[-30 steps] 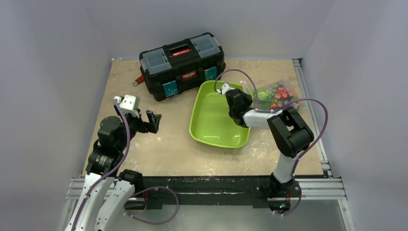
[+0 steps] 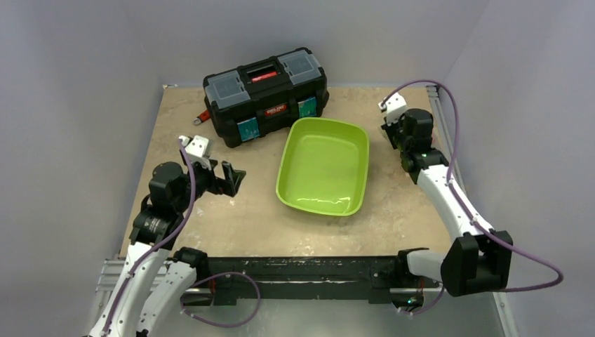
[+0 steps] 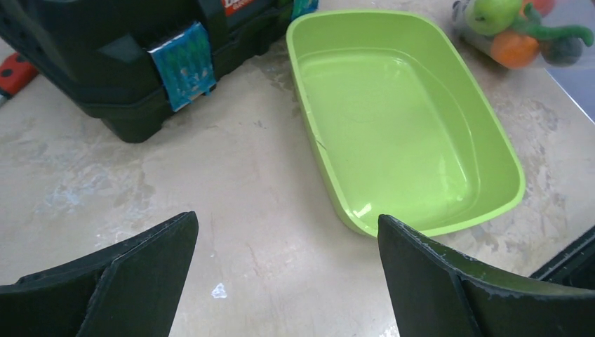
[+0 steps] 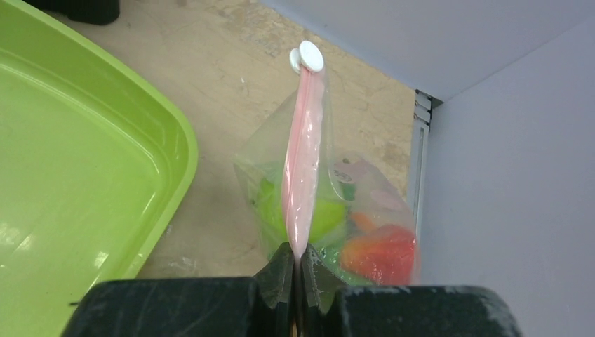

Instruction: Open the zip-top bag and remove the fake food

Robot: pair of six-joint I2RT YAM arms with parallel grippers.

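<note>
My right gripper is shut on the pink zip strip of the clear bag point(image 4: 304, 161). A white slider point(image 4: 309, 56) sits at the strip's far end. Through the plastic show a green piece of fake food point(image 4: 319, 217) and a red one point(image 4: 382, 254). In the left wrist view the bag's lower part appears at the top right, with an orange piece of fake food point(image 3: 514, 48) inside. The right arm hides most of the bag from above. My left gripper stands open over bare table, nothing between its fingers.
An empty green tray point(image 2: 282, 172) stands mid-table, left of the bag. Behind it sits a black toolbox point(image 2: 270, 112), with a red-handled tool point(image 2: 202, 118) at its left. Bare table point(image 2: 245, 232) lies in front, and a wall rises at the right.
My right gripper has moved right with the bag, from over the tray's right side to beyond it.
</note>
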